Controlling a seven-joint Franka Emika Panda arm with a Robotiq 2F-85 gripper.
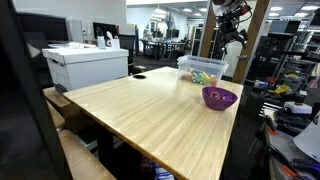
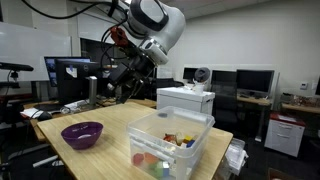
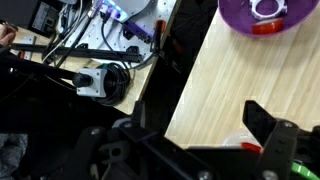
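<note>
My gripper is high above the table, its two dark fingers wide apart in the wrist view with wood tabletop and dark floor visible between them. From the side, the gripper hangs in the air between a purple bowl and a clear plastic bin. The bowl shows at the top right of the wrist view, holding a red piece and a pale ring-like piece. Several small coloured items lie inside the bin. Red and green items show at the wrist view's lower right, partly hidden by a finger.
The long wooden table is largely bare on the side away from the bin. A white cabinet stands beyond it, with a dark flat object near the table's far edge. Monitors and desks fill the background.
</note>
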